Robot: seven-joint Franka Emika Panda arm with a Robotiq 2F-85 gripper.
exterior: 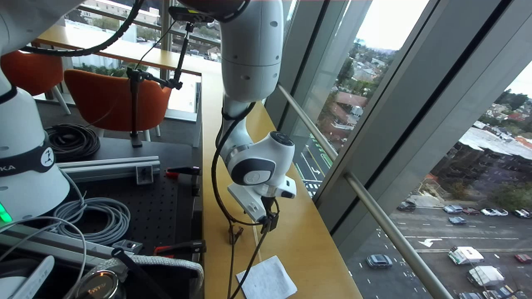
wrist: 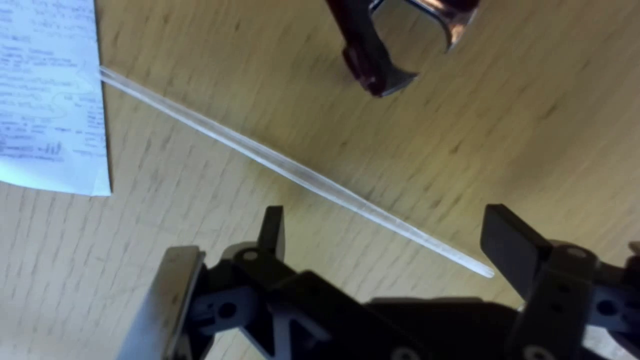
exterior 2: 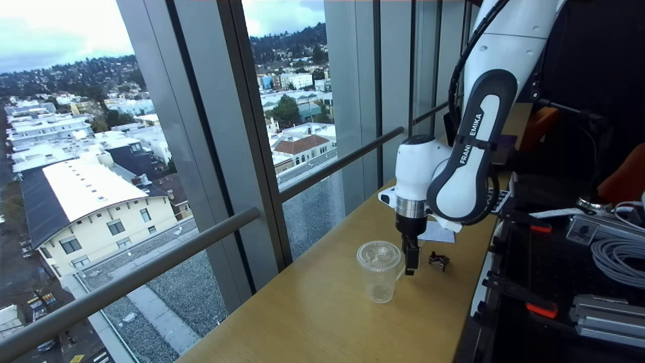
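A clear drinking straw [wrist: 300,174] lies diagonally on the wooden table, one end against a sheet of paper. My gripper stands open over the straw's other end, with its fingers spread on both sides. How much height separates fingers and straw is hard to tell. Beside the fingers in exterior view 2 is a clear plastic cup [exterior 2: 379,275] with a lid, upright on the table; the arm hides it in exterior view 1. A small dark clip-like object [exterior 2: 439,260] lies close by, its curved prongs [wrist: 372,60] at the wrist view's top.
The handwritten paper [exterior: 267,280] lies flat on the table. A metal rail [exterior 2: 344,166] and windows border one long side; a black bench with red-tipped clamps [exterior: 179,249] and coiled cable [exterior: 94,219] borders the other. Bare tabletop [exterior 2: 314,320] lies around the cup.
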